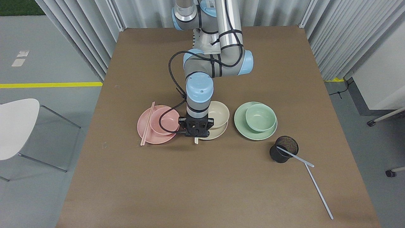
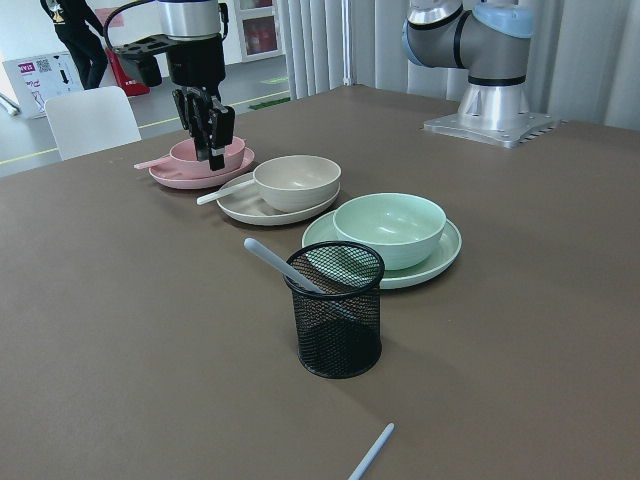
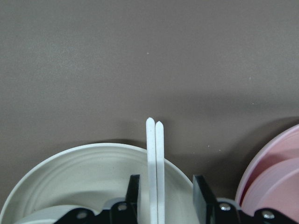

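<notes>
My gripper (image 1: pixel 196 129) hangs over the cream plate (image 3: pixel 84 168) and cream bowl (image 2: pixel 297 180), largely hiding them in the front view. In the wrist view its two black fingers stand apart, open, on either side of a pair of white chopsticks (image 3: pixel 155 172) resting across the plate's rim. A pink plate (image 1: pixel 141 125) with a pink bowl (image 1: pixel 167 116) and pink chopsticks (image 1: pixel 147 123) lies beside it on the left in the front view.
A green plate (image 1: pixel 245 130) with a green bowl (image 1: pixel 261 117) sits to the right. A black mesh cup (image 1: pixel 278 155) holds one light stick (image 2: pixel 280 262); another stick (image 1: pixel 319 190) lies on the table (image 1: pixel 171 190). The table's near part is mostly clear.
</notes>
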